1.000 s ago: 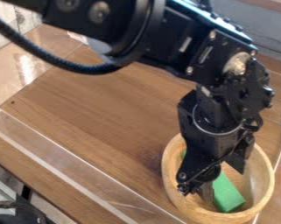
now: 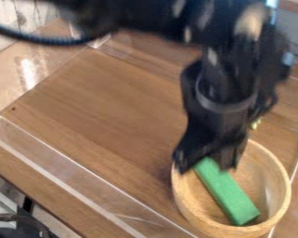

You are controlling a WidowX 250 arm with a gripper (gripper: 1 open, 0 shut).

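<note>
A green block [image 2: 228, 193] lies slanted inside a round wooden bowl [image 2: 278, 193] at the lower right. My black gripper [image 2: 206, 152] is over the upper end of the block and the back of the bowl, blurred. It is shut, and nothing shows clearly between its fingers; whether its tips touch the block cannot be made out.
The wooden table [image 2: 96, 116] is clear to the left of the bowl. Clear tape strips run along its edges. A black cable crosses the top left, and dark hardware sits at the lower left corner.
My gripper and arm have moved up, uncovering much more of the green block, which still lies in the bowl.
</note>
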